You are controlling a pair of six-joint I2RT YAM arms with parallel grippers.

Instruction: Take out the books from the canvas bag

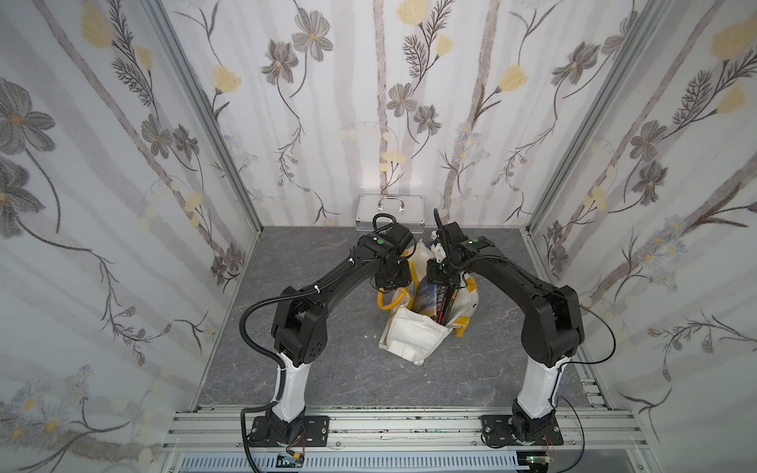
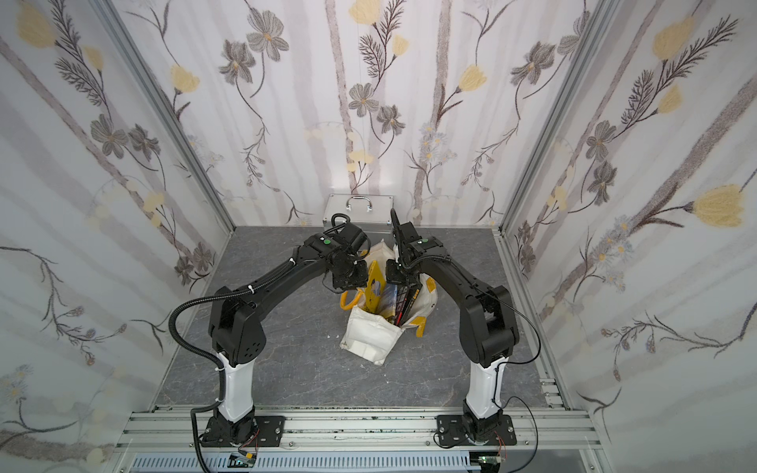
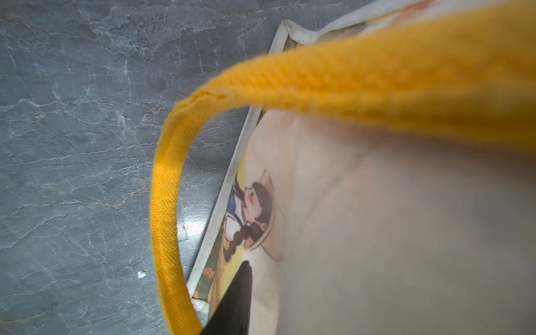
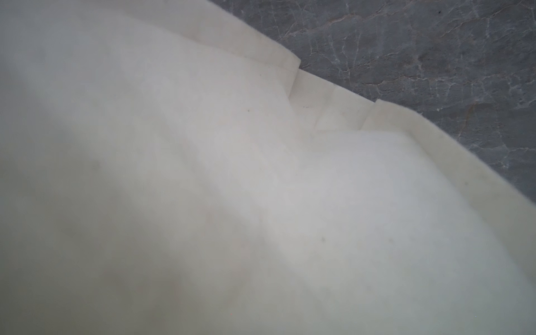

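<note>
The white canvas bag (image 1: 413, 337) with yellow handles (image 1: 389, 301) lies in the middle of the table, its mouth spread open. Inside are several books, among them a dark one with a red line (image 2: 407, 303) and a bluish one (image 2: 389, 301). At the bag's left rim my left gripper (image 1: 394, 281) is shut on the canvas bag; one dark fingertip (image 3: 237, 296) lies against its wall, across the handle. My right gripper (image 1: 444, 277) is down at the bag's mouth, over the books' far end, and shut. Its fingers are hidden; its wrist view shows mostly white canvas (image 4: 335, 212).
Behind the bag, against the back wall, stands a silver case (image 1: 390, 213). Grey tabletop (image 1: 276, 260) is clear to the left, to the right and in front.
</note>
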